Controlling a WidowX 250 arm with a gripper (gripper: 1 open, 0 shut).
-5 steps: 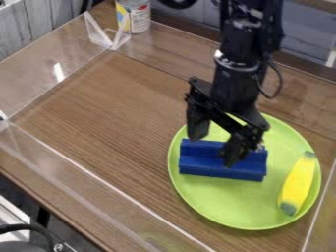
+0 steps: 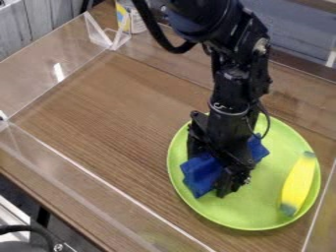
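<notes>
A green plate lies on the wooden table at the right. On it is a blue block, largely covered by my black gripper, whose fingers are down around it; whether they are closed on it is hard to tell. A yellow banana lies on the plate's right side.
The bare wooden table fills the left and middle, with clear plastic along its edges. A can stands at the back left.
My gripper has come down onto the blue block, which now shows less and sits at a steeper slant.
</notes>
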